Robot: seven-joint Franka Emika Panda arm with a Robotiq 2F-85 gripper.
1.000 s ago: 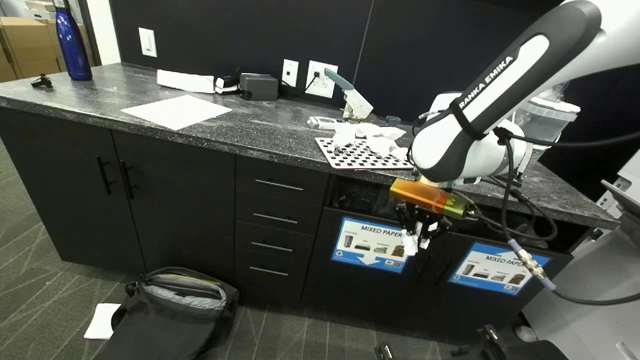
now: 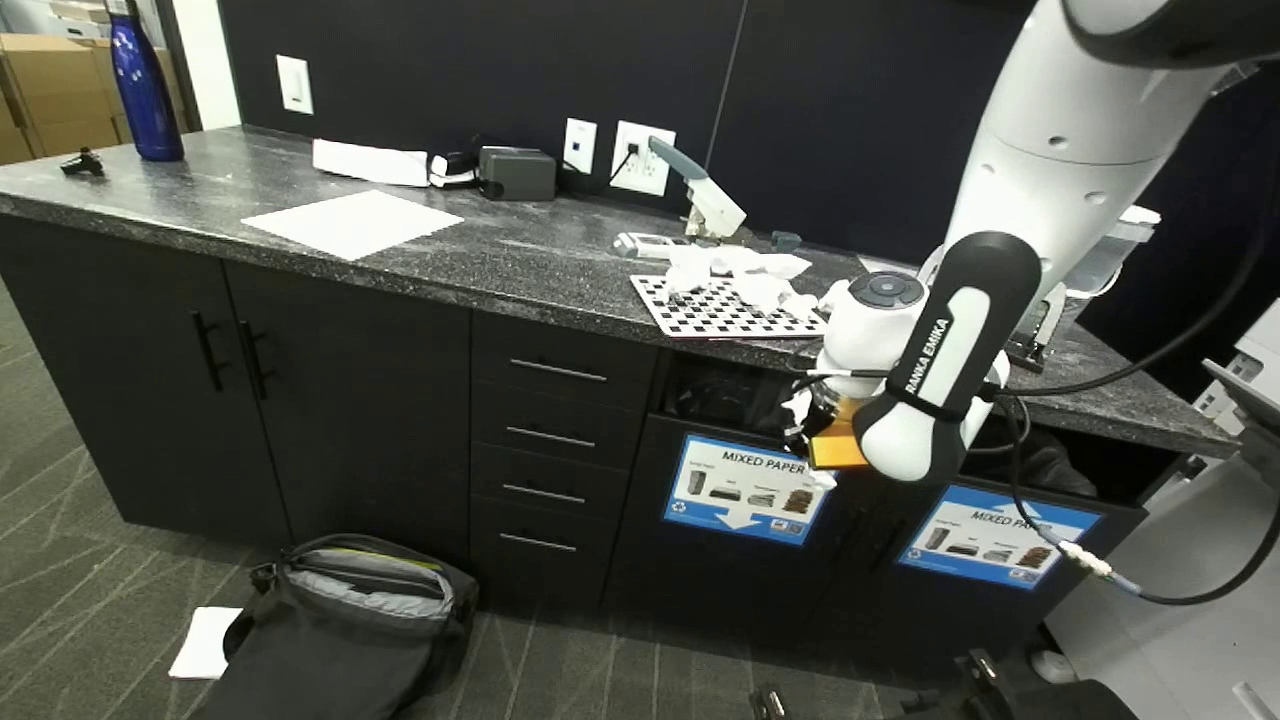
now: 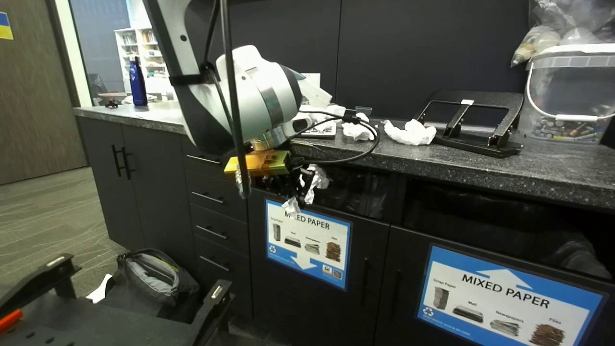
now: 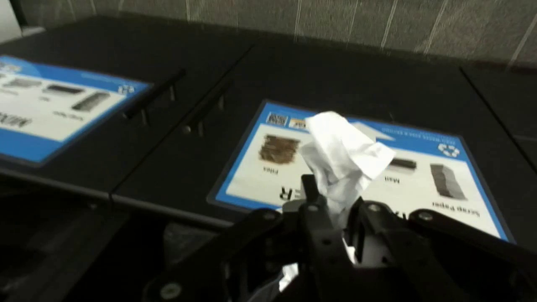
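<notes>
My gripper is shut on a crumpled white paper [image 4: 340, 156], which sticks out past the fingertips in the wrist view. In exterior view 2 the gripper [image 3: 301, 199] hangs in front of the counter, close to the open slot [image 3: 351, 193] above the left MIXED PAPER sign [image 3: 308, 242]. White scraps of the held paper [image 3: 315, 181] show around the black fingers there. Exterior view 1 has the gripper mostly hidden behind the arm and its orange mount [image 2: 840, 451]. More crumpled paper [image 2: 768, 288] lies on a checkered board [image 2: 708, 314] on the counter.
Another crumpled paper [image 3: 412, 132] rests beside a black laptop stand [image 3: 475, 121]. A clear bucket [image 3: 568, 98] stands at the right. The counter edge [image 2: 540, 302] runs just above the slots. A dark bag [image 2: 348, 624] sits on the floor.
The arm has swung and turned its wrist, so the orange mount points another way and sits lower. The gripper has turned toward the cabinet, the paper still in it.
</notes>
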